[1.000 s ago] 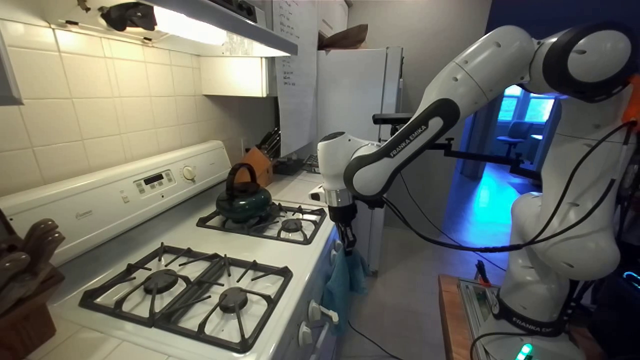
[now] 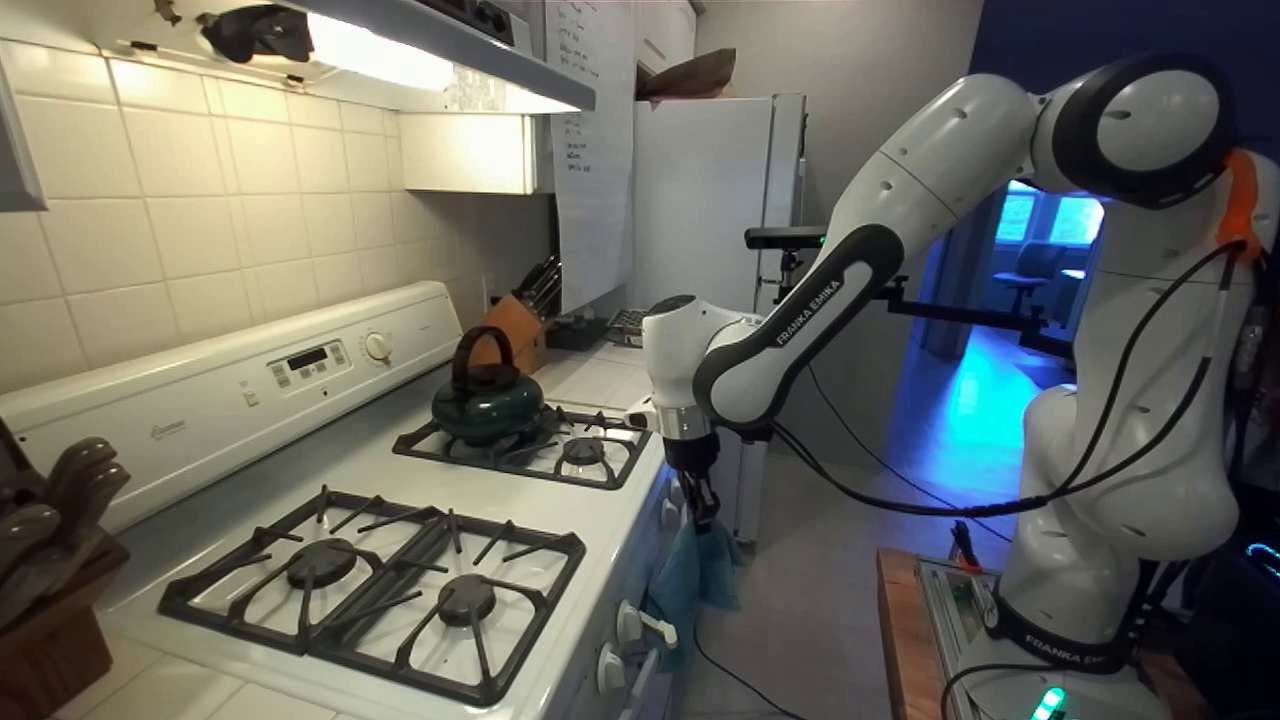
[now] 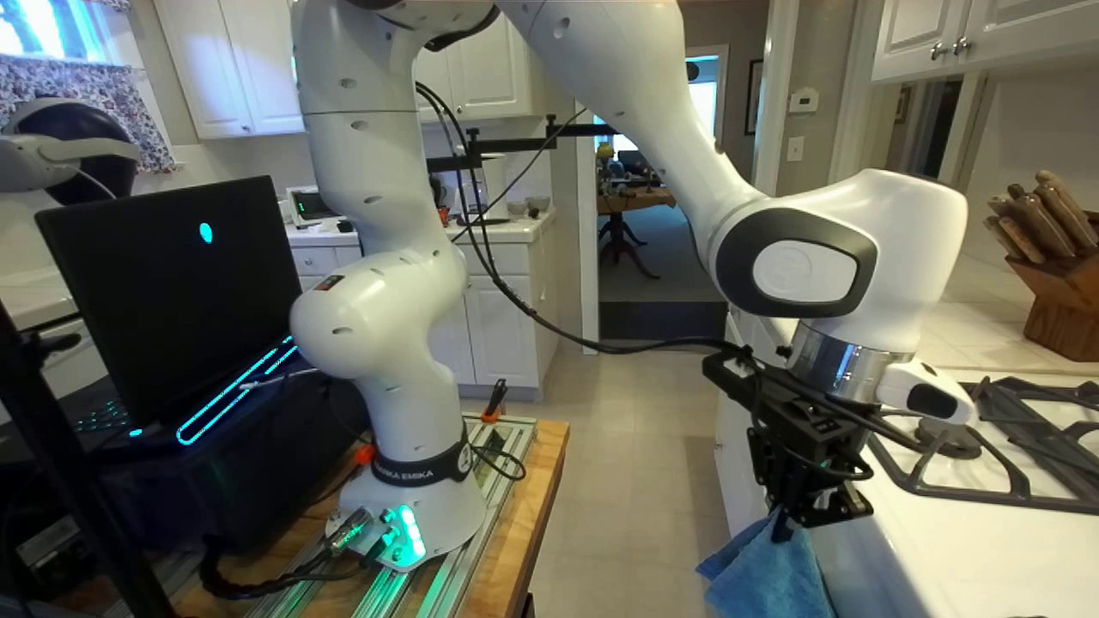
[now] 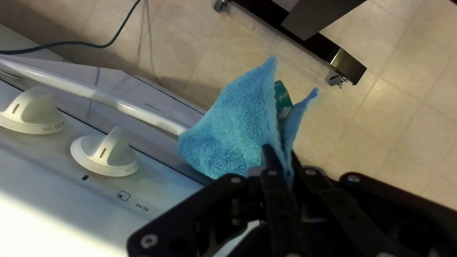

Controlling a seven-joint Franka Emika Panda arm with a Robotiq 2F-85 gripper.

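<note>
A blue towel (image 4: 233, 128) is pinched between the fingers of my gripper, which is shut on it. In the wrist view part of the cloth spreads left across the end of the white oven handle (image 4: 107, 100), and a narrower fold sticks out to the right. Whether the towel goes round the handle or only covers it, I cannot tell. The first exterior view shows the gripper (image 2: 702, 516) at the stove's front edge, the towel (image 2: 696, 576) hanging below it. From the other side, the towel (image 3: 778, 566) droops under the gripper (image 3: 793, 525).
White knobs (image 4: 107, 152) line the stove front close to the towel. A dark green kettle (image 2: 488, 406) sits on the far burners; the near grates (image 2: 372, 588) are empty. Open floor (image 3: 608, 463) lies between stove and robot stand. A cable (image 4: 85, 43) runs across the floor.
My gripper has come down and slightly right, away from the stovetop, still with the towel in it. The towel's upper part has sunk along with it. Kettle and grates are unmoved.
</note>
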